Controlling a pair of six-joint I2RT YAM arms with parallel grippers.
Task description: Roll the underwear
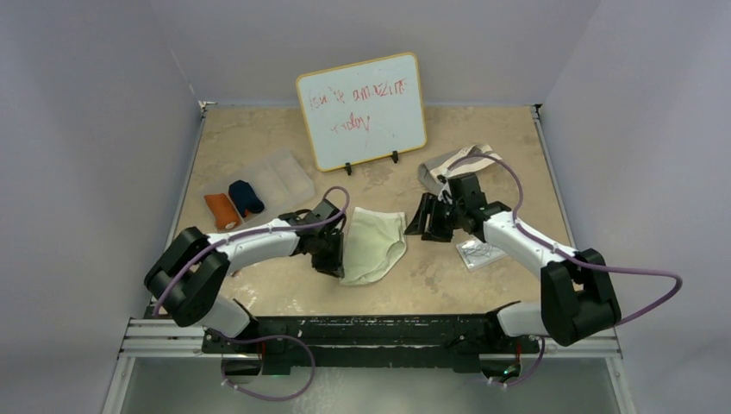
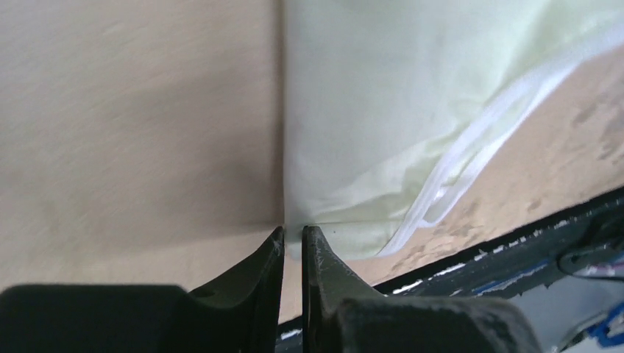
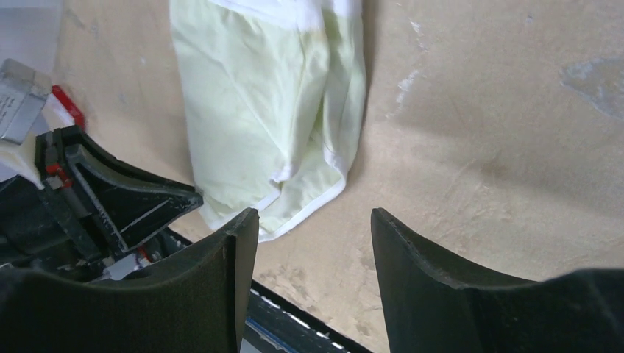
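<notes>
The pale cream underwear (image 1: 373, 241) lies on the table, folded flat, with white trim along one edge in the left wrist view (image 2: 383, 125). My left gripper is at its near left corner, fingertips close together on the fabric's edge; whether cloth is caught between them is unclear. My right gripper stands open above the underwear's right side, nothing between its fingers.
A clear container (image 1: 284, 178) with orange and navy rolls is at left. A whiteboard (image 1: 362, 112) stands at the back, striped grey cloth (image 1: 435, 161) back right, a small clear case (image 1: 478, 254) right. The front is free.
</notes>
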